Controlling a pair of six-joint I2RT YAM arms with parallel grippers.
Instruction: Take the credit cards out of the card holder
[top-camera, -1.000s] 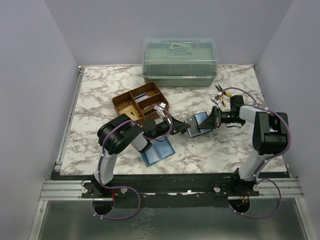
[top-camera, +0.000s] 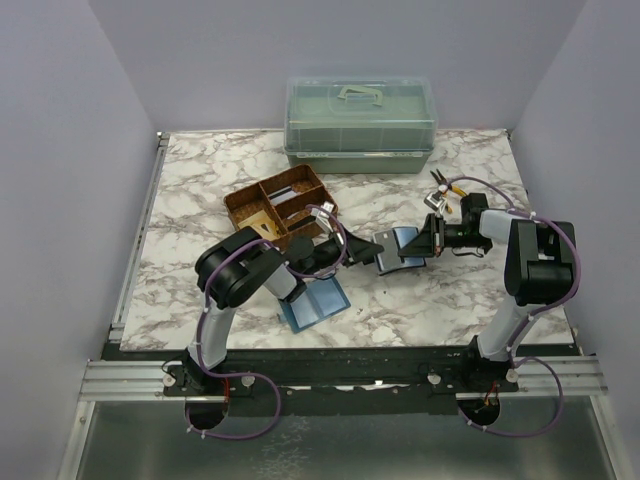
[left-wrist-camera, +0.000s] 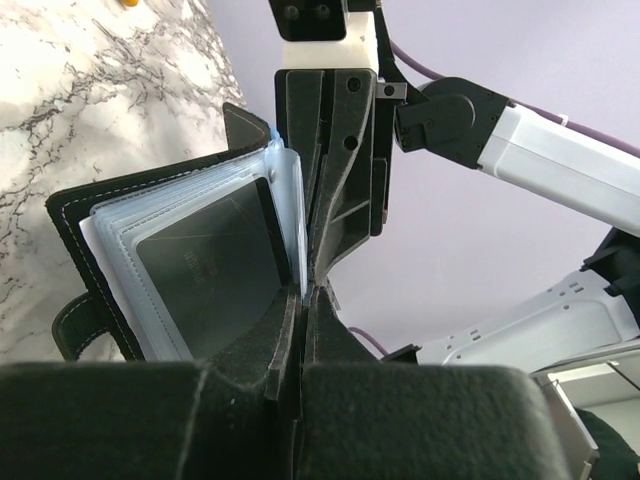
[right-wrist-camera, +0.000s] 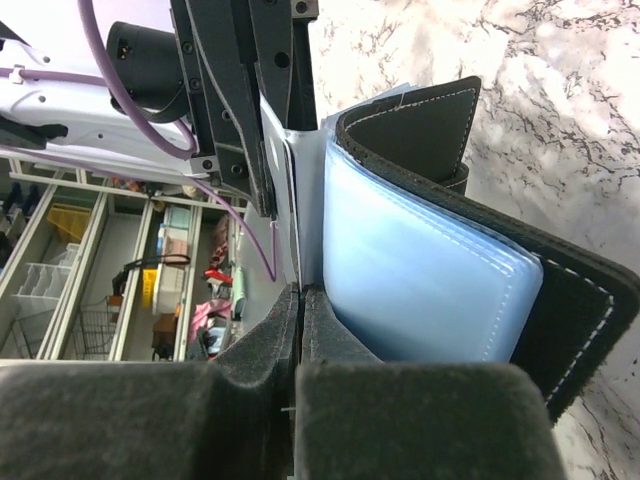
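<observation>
The black card holder (top-camera: 390, 250) with light blue sleeves (right-wrist-camera: 420, 260) lies between my grippers at the middle right of the table. In the left wrist view a dark card (left-wrist-camera: 210, 265) shows inside a sleeve. My left gripper is shut at the holder's edge, by the thin sleeves; whether anything thin is between its fingers is unclear. My right gripper is shut at the upright sleeve edge from the other side; I cannot see clearly anything held between its fingers.
A wooden compartment box (top-camera: 235, 205) sits left of centre, a blue tray (top-camera: 315, 310) below it. A clear green box (top-camera: 360, 130) stands at the back, with pliers (top-camera: 440, 182) to its right. The front right of the table is clear.
Both grippers and the card holder have shifted very slightly in the top view; otherwise little differs.
</observation>
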